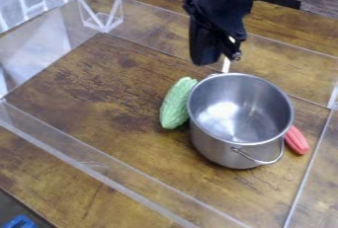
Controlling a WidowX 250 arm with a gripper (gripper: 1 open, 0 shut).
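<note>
My gripper (209, 44) hangs high at the top centre, above the back of the table, dark and seen from the side; its fingers are too dark to tell how they stand, and no object shows held. A steel pot (240, 114) with a wire handle stands right of centre. A pale green ridged vegetable (176, 104) lies against its left side. A red elongated object (295, 140) lies at its right, partly behind it.
The wooden table (86, 104) is bare on the left. Clear plastic walls (106, 17) border the area. A small blue item (20, 222) sits at the bottom left corner.
</note>
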